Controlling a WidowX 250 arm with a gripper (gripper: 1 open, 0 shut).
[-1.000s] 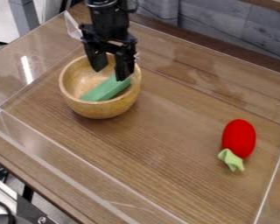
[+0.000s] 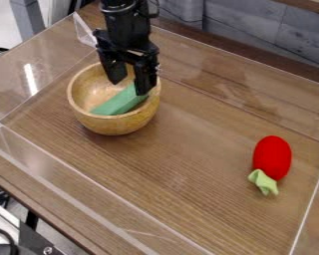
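My black gripper (image 2: 128, 75) is open and reaches down from the top over a wooden bowl (image 2: 112, 124), its fingers above and inside the bowl's upper part. A green elongated object (image 2: 120, 102) lies slanted in the bowl, just below the fingers. Whether the fingertips touch it I cannot tell.
A red rounded object with a pale green end (image 2: 271, 157) lies at the right of the wooden table (image 2: 189, 189). The table's middle and front are clear. A grey wall runs behind, and cables show at the lower left.
The gripper has shifted slightly and sits a little lower over the bowl than a second ago. The bowl and red object look unmoved.
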